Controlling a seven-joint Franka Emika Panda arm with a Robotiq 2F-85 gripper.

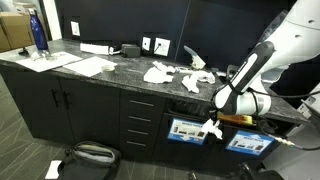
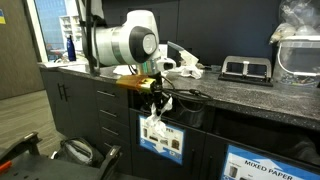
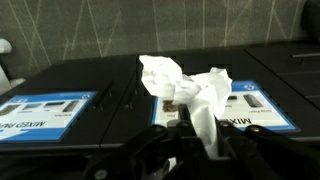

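Note:
A crumpled white paper or cloth piece is pinched in my gripper, whose dark fingers are shut on it in the wrist view. In exterior view 1 this white piece hangs in front of the dark bin fronts, below the counter edge. Exterior view 2 shows the same white piece just above a blue-and-white bin label. Part of the gripper is hidden behind the arm there.
More crumpled white pieces lie on the countertop. A mixed paper label marks another bin front. A metal hole punch and a clear container stand on the counter. A black bag lies on the floor.

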